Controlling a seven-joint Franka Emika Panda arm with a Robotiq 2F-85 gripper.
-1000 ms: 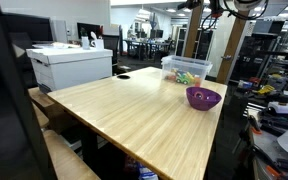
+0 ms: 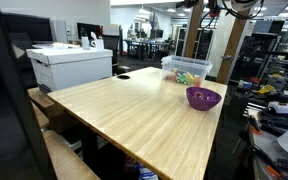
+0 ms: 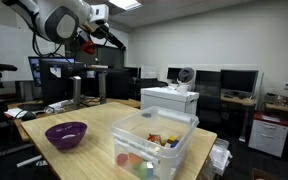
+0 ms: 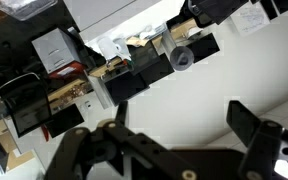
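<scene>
A purple bowl (image 2: 203, 98) rests on the wooden table (image 2: 124, 105) near its right edge; exterior view 2 has the same bowl (image 3: 66, 136) at the left. Beyond it stands a clear plastic bin (image 2: 187, 70). Through the walls of the bin (image 3: 149, 128), several small colourful items show. High over the table, the arm reaches in from the left in exterior view 2. In the wrist view my gripper is open, its dark fingers (image 4: 121, 113) wide apart and nothing between them. The wrist camera looks out across the room, with neither bowl nor bin in sight.
A white cabinet (image 2: 76, 68) stands behind the table's far end. A small dark round hole sits toward the far side of the tabletop. Most of the table's near and middle surface is bare. Desks with monitors (image 3: 238, 82) fill the background.
</scene>
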